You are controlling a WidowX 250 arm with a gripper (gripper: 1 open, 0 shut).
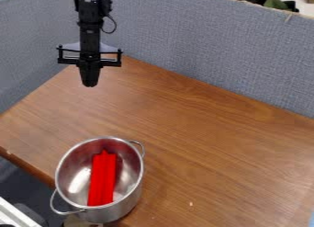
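Observation:
My gripper (90,76) hangs at the upper left, raised in front of the grey padded wall, its dark fingers pointing down; whether they are apart or together is too small to tell. A steel pot (128,190) with side handles stands at the bottom left of the wooden table, well below the gripper in the view, with a long red object (102,177) lying inside it.
The wooden table (215,153) is clear across the middle and right. Grey padded walls (221,47) bound it at the back and left. A white object (15,215) sits at the bottom left corner, beside the table.

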